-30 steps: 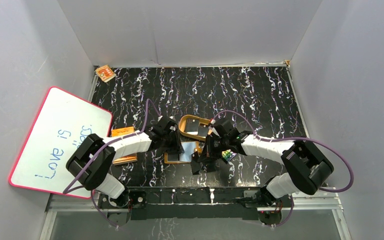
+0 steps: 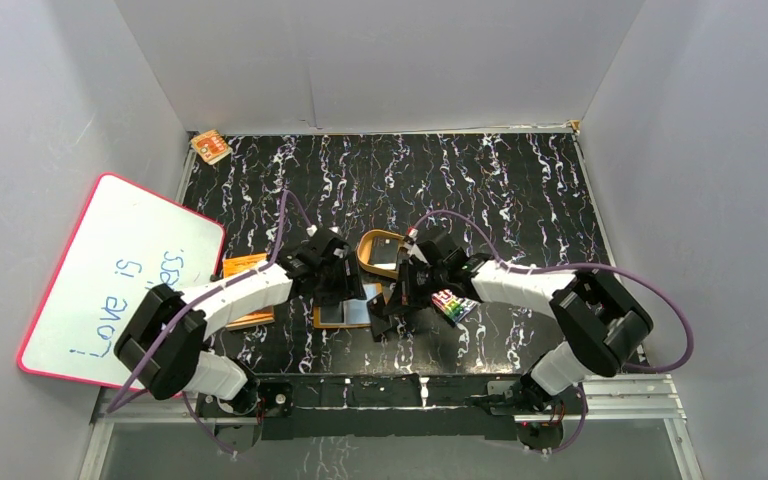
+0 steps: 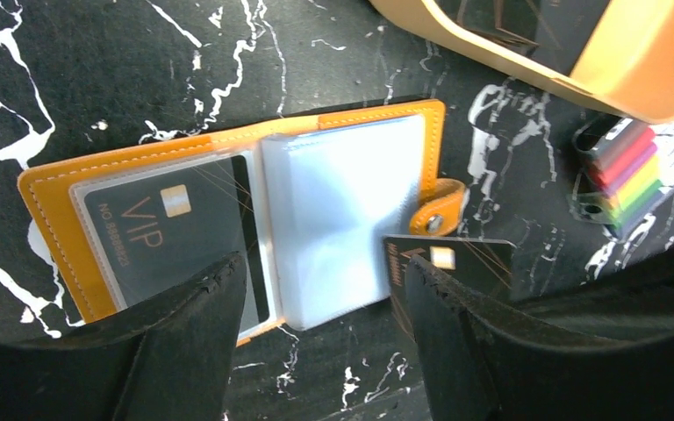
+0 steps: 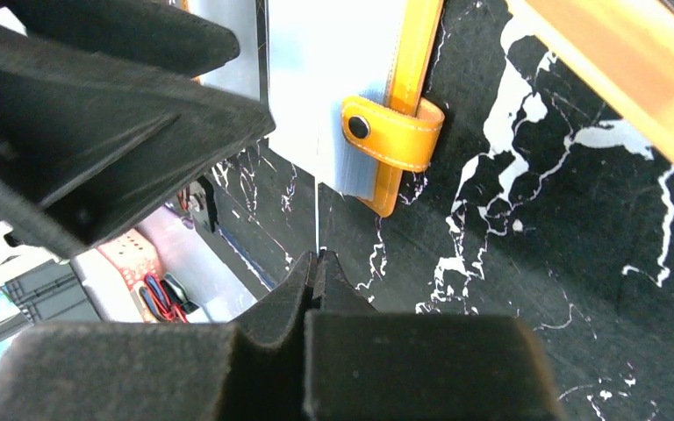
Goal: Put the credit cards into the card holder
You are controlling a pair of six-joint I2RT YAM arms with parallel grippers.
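Note:
The orange-edged card holder (image 3: 231,134) lies spread on the table, its clear sleeves facing up. One dark VIP card (image 3: 146,230) sits in its left sleeve; the sleeve (image 3: 342,210) right of the middle looks pale, with no dark card in it. My left gripper is open above the holder, nothing between its fingers. From the right, my right gripper is shut on a thin dark card, which appears edge-on as a fine line in the right wrist view. That card is by the holder's right side, near the strap (image 4: 395,133); whether they touch cannot be told.
An orange tray (image 2: 365,249) with dark cards stands just behind the holder. A colourful striped item (image 3: 627,167) lies to the right, partly under the right arm. An orange stack (image 2: 245,264) is at left. The back of the table is clear except for an orange item in the left corner.
The card holder has shifted a little to the left, along with my left gripper, whose fingers now look wider apart. The right gripper has also moved left with the card.

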